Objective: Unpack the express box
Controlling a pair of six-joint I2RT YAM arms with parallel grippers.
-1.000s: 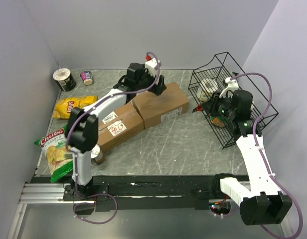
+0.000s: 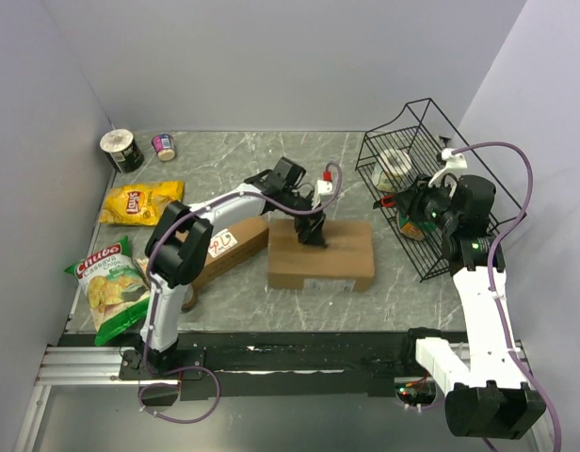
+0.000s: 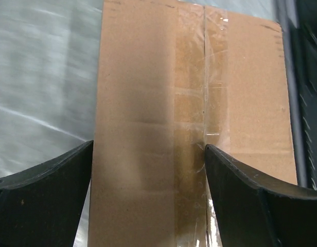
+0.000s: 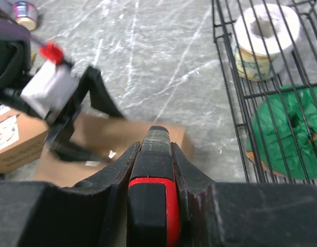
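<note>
A cardboard box (image 2: 323,264) lies square in the middle of the counter, with my left gripper (image 2: 311,231) on its top; in the left wrist view the open fingers (image 3: 40,200) reach over the cardboard and its taped seam. A second box (image 2: 229,254) lies to its left. My right gripper (image 2: 403,202) hangs over the wire rack at the right; in the right wrist view a black and red tool (image 4: 154,206) sits upright between its fingers, covering the tips.
The rack (image 2: 431,254) holds rolls and a green pack. Chips bags (image 2: 111,282), a yellow bag (image 2: 139,202), a can (image 2: 120,151) and a cup (image 2: 163,146) stand left. Bare counter lies behind the boxes.
The middle box has turned square and moved toward the front, with my left gripper moving down along with it. My right arm has shifted slightly to the right.
</note>
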